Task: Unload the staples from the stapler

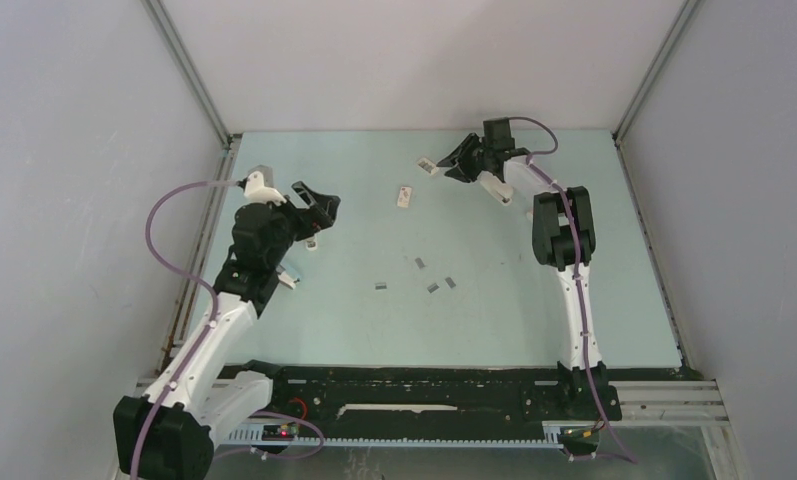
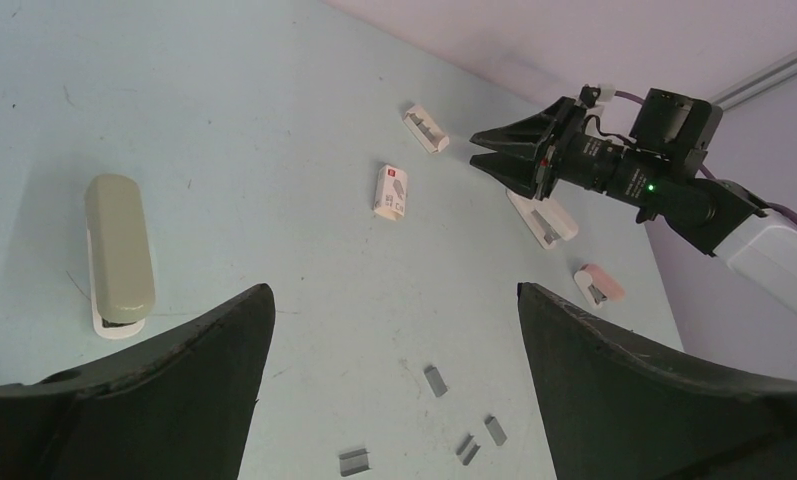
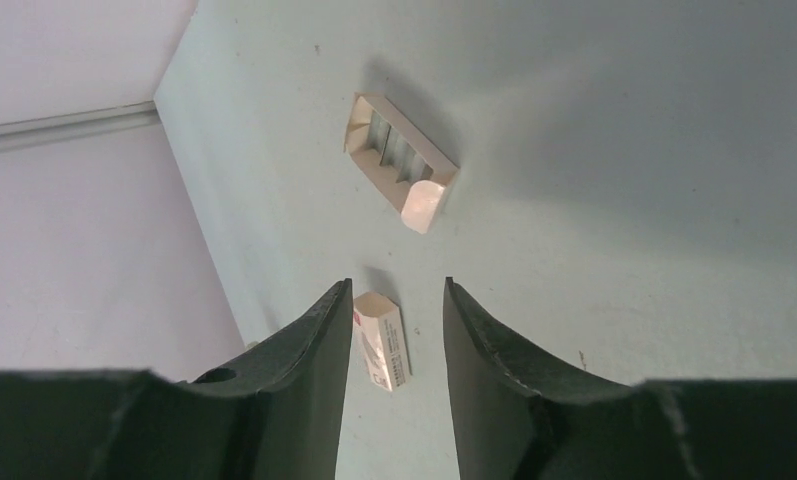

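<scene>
An olive-topped stapler [image 2: 120,245] stands below my left gripper [image 1: 317,200], which is open and empty over the left of the table. My right gripper [image 1: 455,168] is open at the back right, above and just right of an open box of staples [image 3: 399,160]. A second small box [image 1: 404,197] stands nearer the middle. Beside the right arm lie a white stapler [image 2: 540,218] and a pink one [image 2: 599,282], both partly hidden in the top view.
Several loose grey staple strips [image 1: 433,287] lie in the middle of the table [image 1: 474,330]. A light-blue item [image 1: 289,277] lies under the left arm. The front middle is clear; walls border the back and sides.
</scene>
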